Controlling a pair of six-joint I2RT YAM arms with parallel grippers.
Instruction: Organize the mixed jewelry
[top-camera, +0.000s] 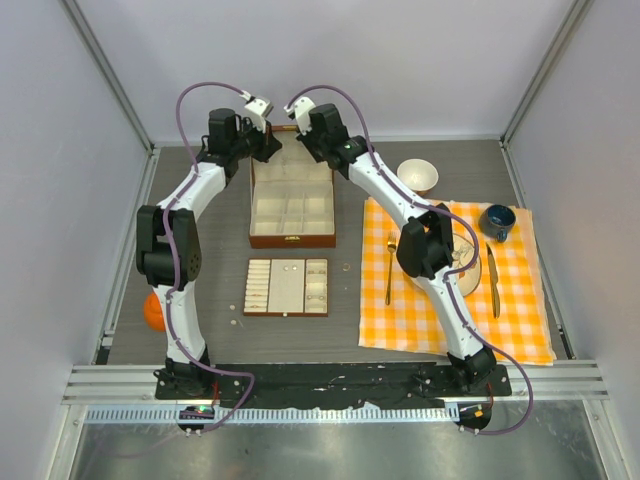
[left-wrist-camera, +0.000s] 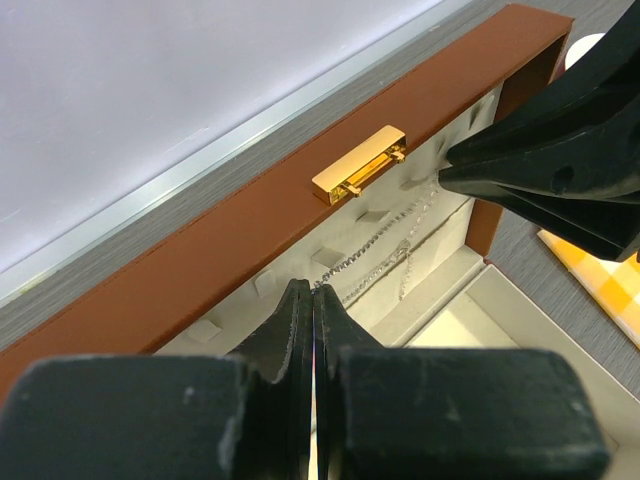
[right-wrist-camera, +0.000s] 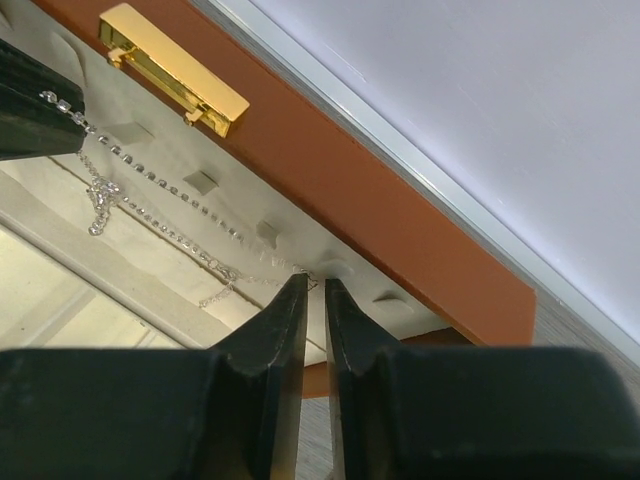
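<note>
A wooden jewelry box stands upright-lidded at the back centre, its lid lining fitted with small tabs and a gold clasp on the rim. A sparkling silver chain is strung across the lining. My right gripper is slightly open around one end of the chain. My left gripper is shut at the other side of the lining; in its view the chain runs to its tips, but whether it grips it is unclear.
A jewelry tray lies in front of the box. To the right are a bowl, mug and checked cloth with plate and cutlery. An orange object lies at front left.
</note>
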